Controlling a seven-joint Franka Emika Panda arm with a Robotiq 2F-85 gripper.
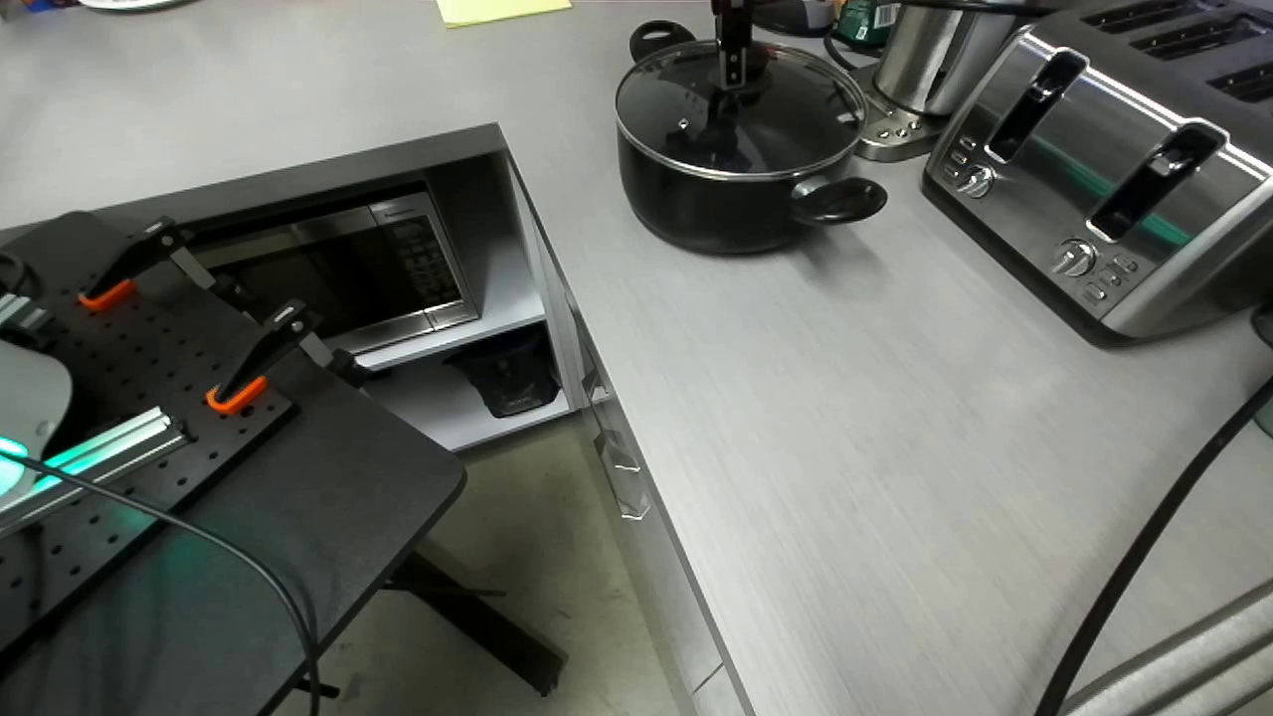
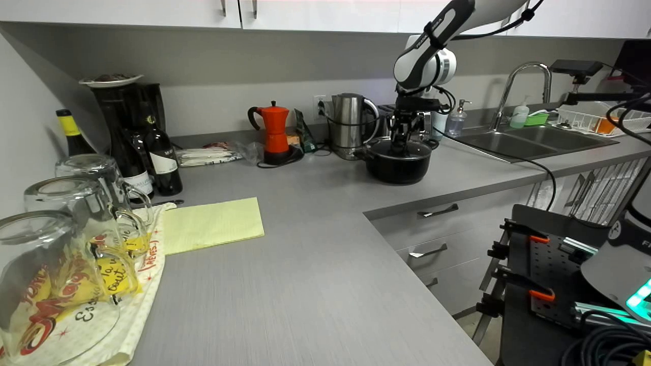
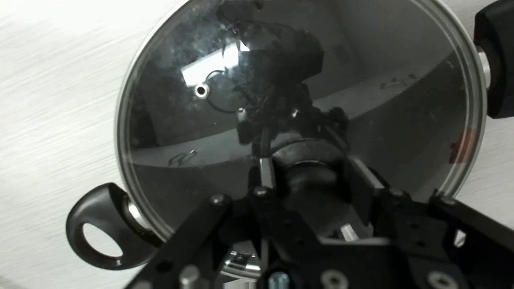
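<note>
A black pot (image 1: 716,209) with a glass lid (image 1: 656,107) stands on the grey counter, its lid lying level on the rim. From above, my gripper is shut on the lid's black knob (image 3: 308,150), one finger on each side of it. The lid fills most of the wrist view, with one looped pot handle (image 3: 89,241) at lower left and the other (image 3: 501,62) at upper right. In the second exterior view the arm reaches down over the pot (image 2: 398,168). The inside of the pot cannot be made out.
A steel toaster (image 1: 1110,179) and an electric kettle (image 2: 349,128) stand close to the pot. The counter (image 1: 883,453) in front is clear. Farther along are a red moka pot (image 2: 275,134), a yellow paper (image 2: 210,225) and glass mugs (image 2: 55,274); the sink (image 2: 519,146) lies beyond.
</note>
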